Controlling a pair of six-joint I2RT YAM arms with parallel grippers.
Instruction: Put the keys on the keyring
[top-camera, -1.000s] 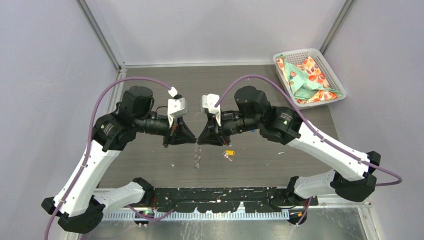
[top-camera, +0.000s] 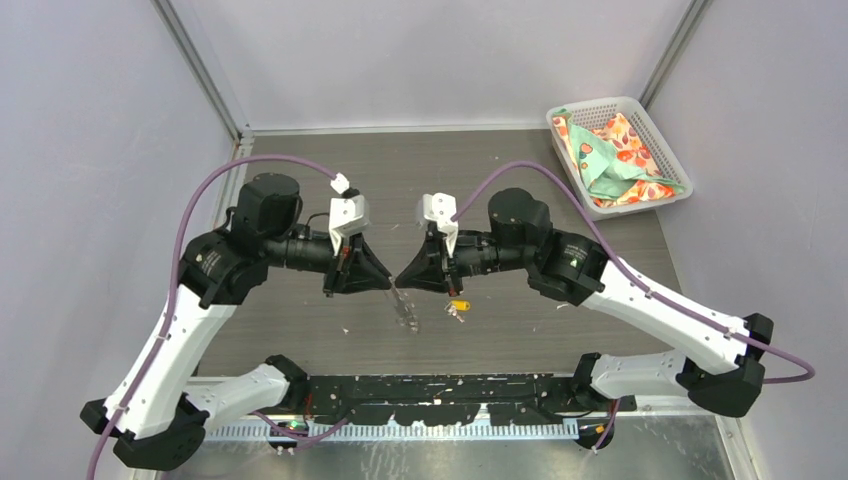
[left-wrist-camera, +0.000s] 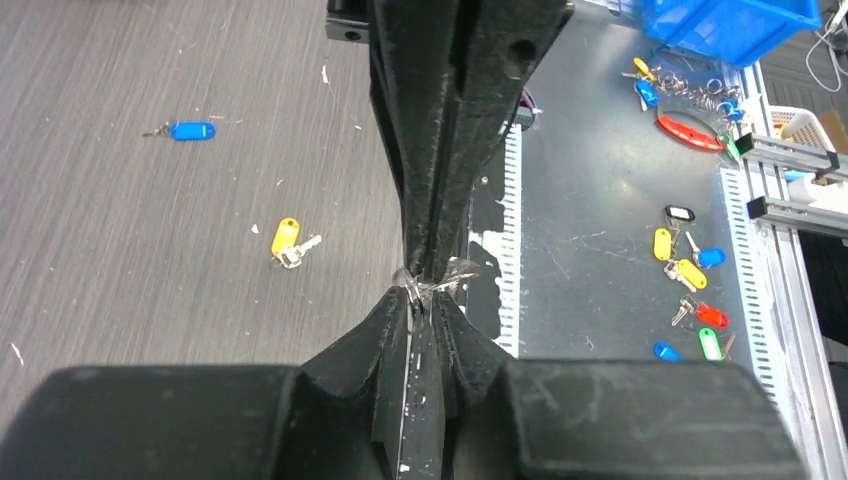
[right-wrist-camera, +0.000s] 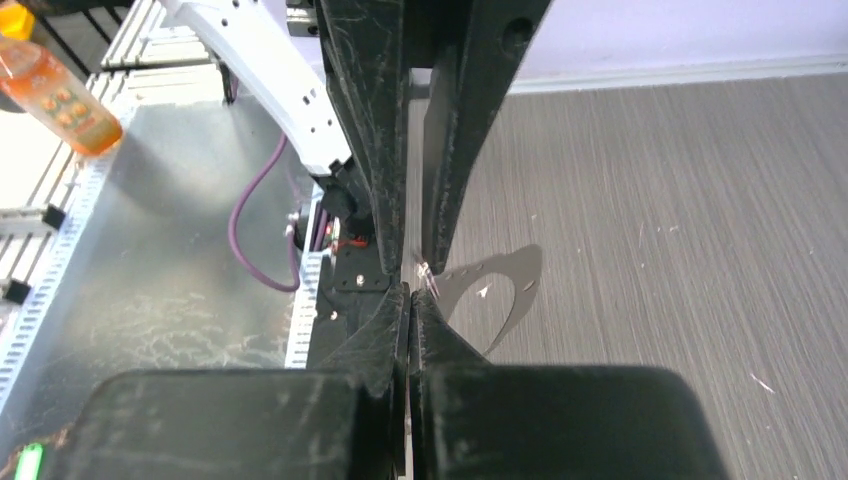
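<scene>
A blurred silver ring piece (top-camera: 406, 310) hangs at a slant from the tip of my left gripper (top-camera: 389, 284). In the left wrist view thin bright metal (left-wrist-camera: 413, 292) shows at the tips of the left gripper, shut on it. My right gripper is shut, its tips close by, with nothing visible between them. The right wrist view has a silver bit (right-wrist-camera: 428, 279) at the left fingertips; whether the right tips touch it I cannot tell. A yellow-tagged key (left-wrist-camera: 285, 237) and a blue-tagged key (left-wrist-camera: 190, 131) lie on the wooden floor.
Several tagged keys (left-wrist-camera: 692, 262) lie on the metal surface, along with a cluster of rings (left-wrist-camera: 715, 97) beside a blue bin (left-wrist-camera: 735, 25). A white basket with cloths (top-camera: 625, 207) stands at the back right. Between the arms and the back wall the floor is clear.
The hanging metal has swung rightward from a near-vertical hang. My right gripper has shifted right since about a second ago, its arm now covering the blue tag. The left arm has barely moved.
</scene>
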